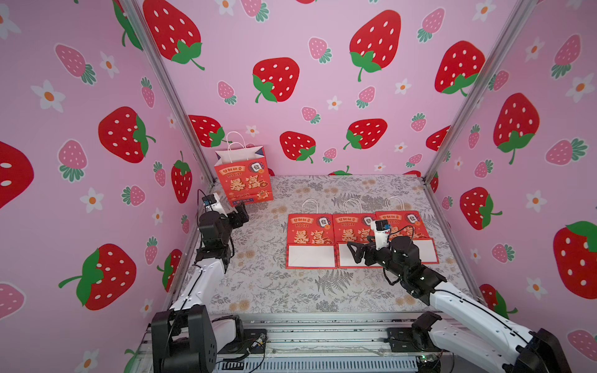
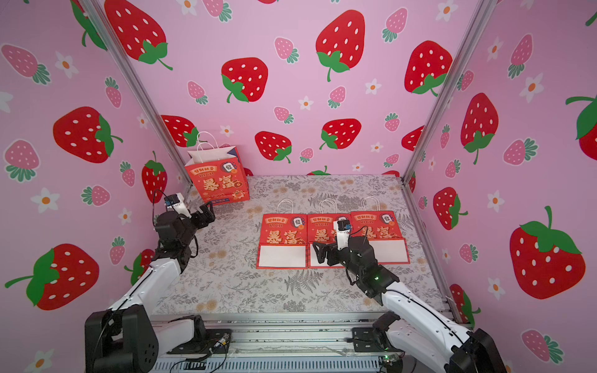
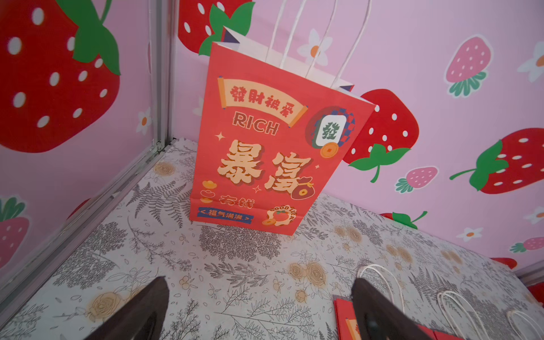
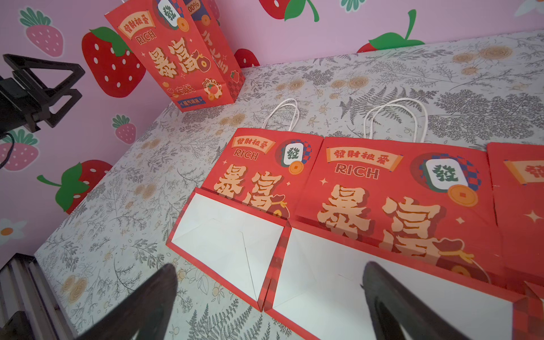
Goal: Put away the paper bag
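At the back left corner a red paper bag (image 1: pixel 242 177) stands upright and opened out, its white handles up. Three more bags lie flat in a row: the left flat bag (image 1: pixel 310 230), the middle flat bag (image 4: pixel 396 187) and the right flat bag (image 2: pixel 376 227), each with a white bottom panel toward the front. My left gripper (image 1: pixel 240 215) is open and empty, in front of the standing bag and apart from it. Over the middle flat bag hovers my right gripper (image 1: pixel 359 251), open with nothing between its fingers; it hides part of that bag.
The patterned table (image 1: pixel 255 279) is bare at the front and between the standing bag and the flat row. Metal posts (image 1: pixel 168 80) and strawberry-printed walls close in the left, back and right sides.
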